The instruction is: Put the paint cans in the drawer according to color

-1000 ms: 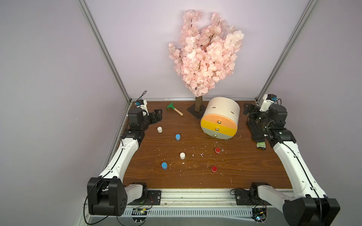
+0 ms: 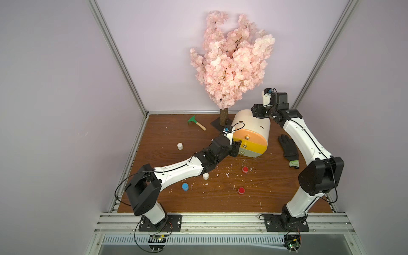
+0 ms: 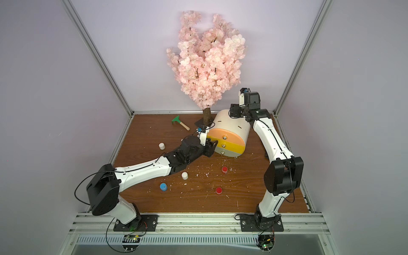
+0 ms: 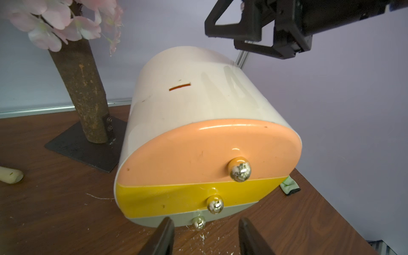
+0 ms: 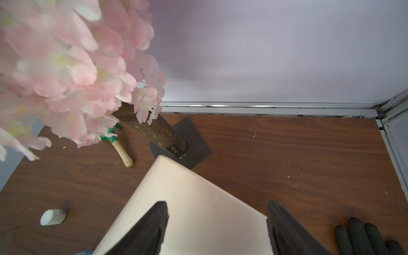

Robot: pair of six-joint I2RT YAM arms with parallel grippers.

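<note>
A cream drawer cabinet [image 2: 252, 121] stands right of centre, its orange, yellow and grey-green drawers shut, each with a round silver knob. My left gripper is in front of these drawers, open, nothing between its fingers. Above the cabinet's top hangs my right gripper, open and empty. Two red cans, a nearer one [image 2: 241, 190] and a farther one [image 2: 245, 169], are on the table before the cabinet. To their left are a blue can [image 2: 185, 186] and a white can [image 2: 205, 176]; another white can [image 2: 180, 146] sits farther back. My left arm hides part of the table.
A blossom tree [image 2: 224, 116] rises behind the cabinet's left side. A green-headed hand rake [image 2: 196, 123] lies at the back left, a dark glove [image 2: 289, 146] at the right. The front right of the table is mostly free, with small white scraps near the middle.
My left gripper has swung right from the far left to the cabinet's front; its arm now covers the second blue can. My right gripper has moved left over the cabinet. The cans in view stay put.
</note>
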